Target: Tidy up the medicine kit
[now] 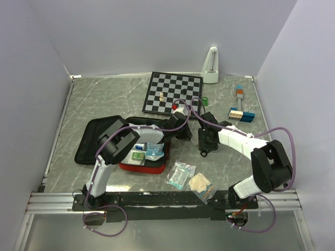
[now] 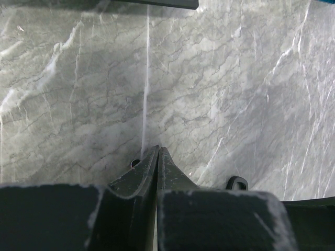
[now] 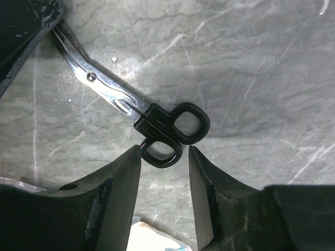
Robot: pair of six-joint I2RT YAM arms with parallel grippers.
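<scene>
Black-handled scissors point(image 3: 149, 123) with silver blades lie slantwise in the right wrist view. My right gripper is open, its fingertips on either side of the nearer handle loop, with a clear gap between them. The blade tips disappear at the dark left gripper. In the left wrist view my left gripper has its fingertips close together. One scissor handle loop point(image 2: 237, 184) shows to their right. Whether the blade sits between those fingers or behind them, I cannot tell. The open medicine kit point(image 1: 146, 170) is under the left arm.
Two clear packets point(image 1: 180, 175) point(image 1: 200, 184) lie on the table in front. A chessboard point(image 1: 172, 93) and white metronome point(image 1: 210, 65) are at the back, near green scissors point(image 1: 204, 101). A toy hammer point(image 1: 241, 107) stands right. The far left table is clear.
</scene>
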